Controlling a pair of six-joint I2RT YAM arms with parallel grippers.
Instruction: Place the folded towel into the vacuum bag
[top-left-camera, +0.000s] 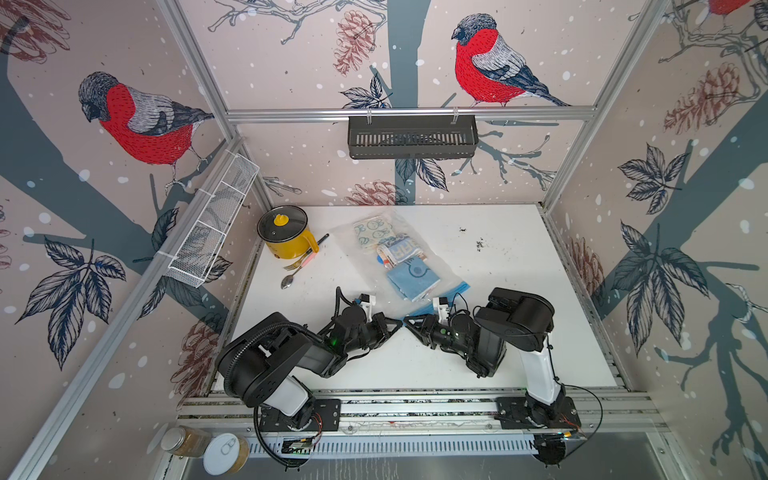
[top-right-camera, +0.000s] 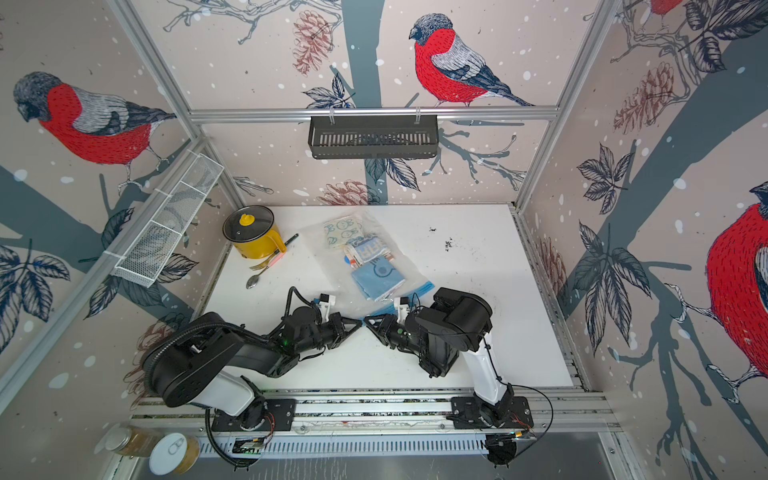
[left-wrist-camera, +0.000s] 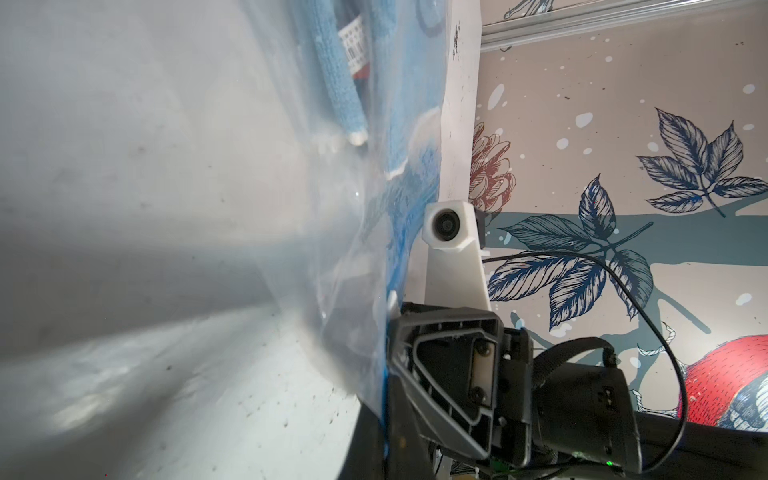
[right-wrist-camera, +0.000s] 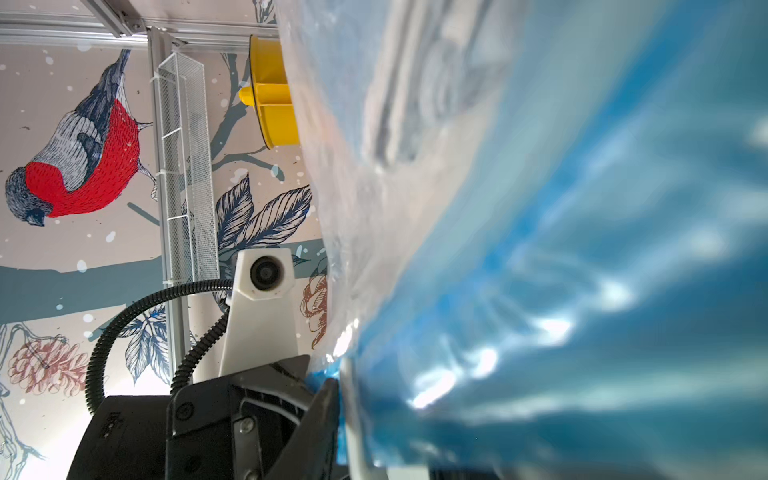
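Observation:
A clear vacuum bag (top-left-camera: 352, 238) with a blue edge strip (top-left-camera: 458, 289) lies on the table. The folded blue towel (top-left-camera: 413, 277) shows inside it through the plastic, near the blue-edged end. My left gripper (top-left-camera: 398, 321) is shut on the bag's near edge; in the left wrist view a thin blue line runs between its dark fingers. Almost touching it from the right, my right gripper (top-left-camera: 409, 321) is at the same blue edge. Blue film fills much of the right wrist view, and whether the right fingers are open or shut is unclear there.
Farther up the bag sit other packed items (top-left-camera: 397, 249) and a patterned piece (top-left-camera: 374, 231). A yellow pot (top-left-camera: 286, 233) stands back left, with a spoon (top-left-camera: 289, 280) before it. The table's right side is clear.

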